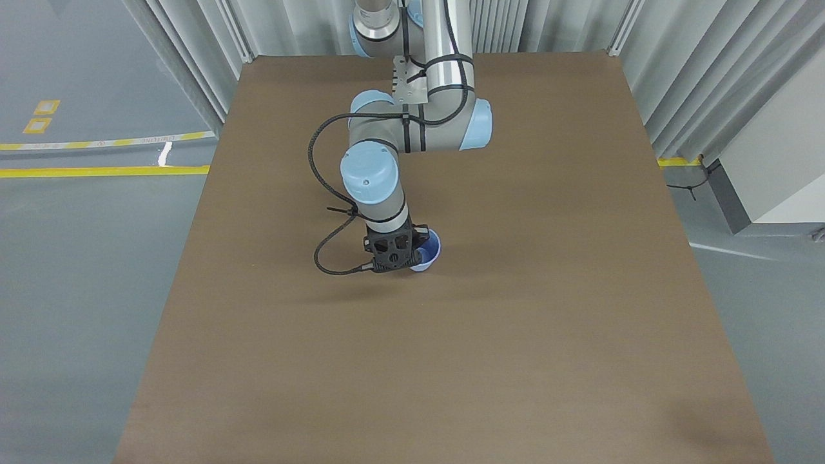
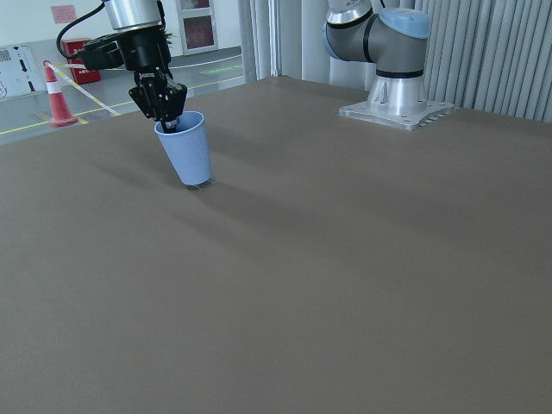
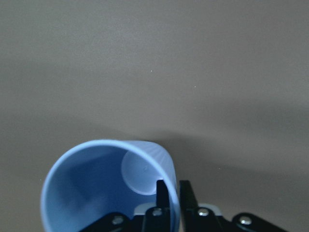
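A light blue ribbed cup (image 2: 186, 155) stands slightly tilted on the brown table. My gripper is shut on the cup's rim, one finger inside the cup and the other outside it, as the wrist view shows. In the camera front view the cup (image 1: 427, 255) is partly hidden behind the gripper's black body. Something thin and dark grey shows under the cup's base in the camera left view.
The table (image 1: 541, 309) is otherwise bare on all sides. The robot's base (image 2: 395, 110) is bolted at the back, with curtains behind it.
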